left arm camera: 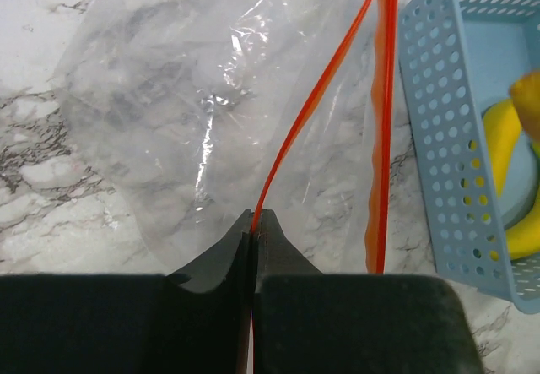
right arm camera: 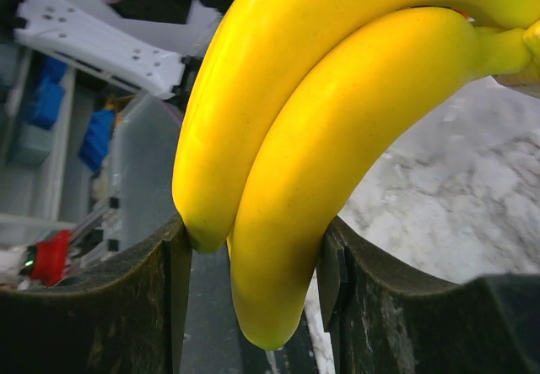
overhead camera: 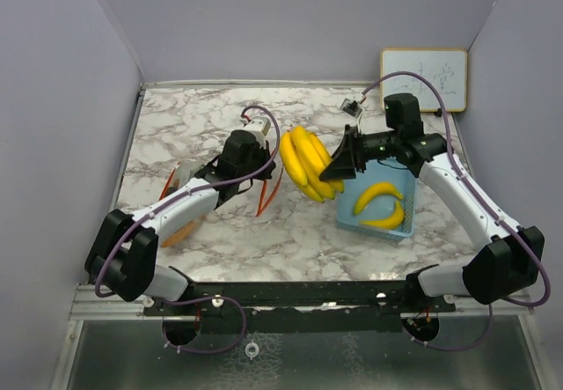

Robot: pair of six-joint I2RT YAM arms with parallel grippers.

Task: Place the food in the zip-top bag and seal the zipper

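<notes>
A bunch of yellow bananas (overhead camera: 305,162) hangs in the air at mid-table, its lower ends between the fingers of my right gripper. In the right wrist view those fingers are spread as wide as the bananas and press in from both sides. My left gripper is shut on the orange-red edge of a clear zip top bag (left arm camera: 194,112). The second orange-red edge (left arm camera: 384,138) stands apart to the right, so the bag's mouth gapes there. From above, the bananas are just right of that mouth, outside the bag.
A blue basket (overhead camera: 373,225) with loose bananas (overhead camera: 378,198) stands under the right arm. Another bag with an orange edge (overhead camera: 182,231) lies at the left. A whiteboard (overhead camera: 425,75) is at the back right.
</notes>
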